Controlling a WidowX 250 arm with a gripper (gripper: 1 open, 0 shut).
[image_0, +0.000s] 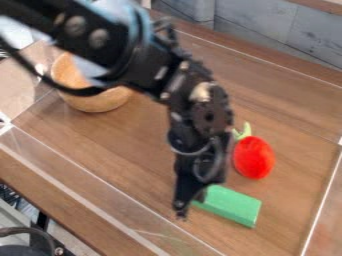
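Note:
My dark gripper (187, 200) hangs low over the near part of the wooden table, its fingers shut and somewhat blurred, at the left end of a green block (233, 208) lying on the table. Whether the fingertips touch the block is unclear. A red pepper-like object (253, 157) with a green stem lies just behind and right of the gripper. A wooden bowl (83, 96) sits at the back left, partly hidden by the arm.
The wooden tabletop (107, 150) is clear at centre left and back right. A grey wall stands behind, and clear low edges run along the table's sides.

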